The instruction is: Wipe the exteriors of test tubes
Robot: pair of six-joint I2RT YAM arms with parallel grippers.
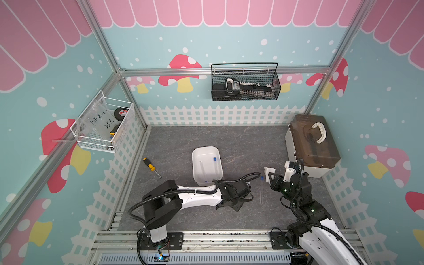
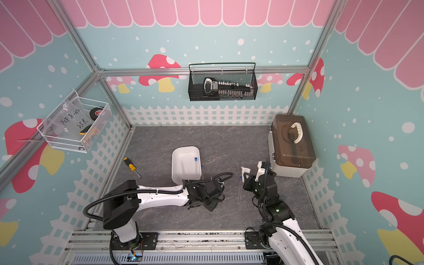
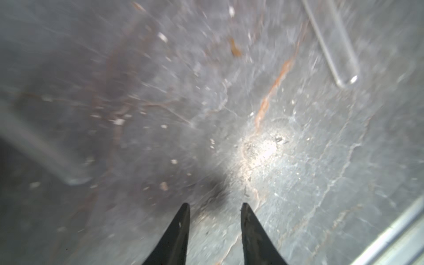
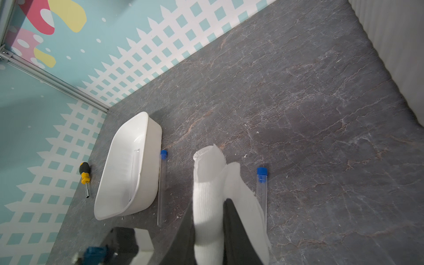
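A capped test tube lies on the table beyond the white cloth, partly hidden by it. Another tube rests outside the white tray, along its right side; inside the tray lies at least one more clear tube. My right gripper is shut on the cloth, which stands up from between its fingers. Low over the table, my left gripper has its fingers apart and nothing between them. In the left wrist view, a clear tube end shows upper right and a blurred tube-like shape at left.
A yellow-black screwdriver lies left of the tray. The brown-lidded box stands at the right wall, close to the right arm. A black mesh basket hangs on the back rail. The table's back middle is bare.
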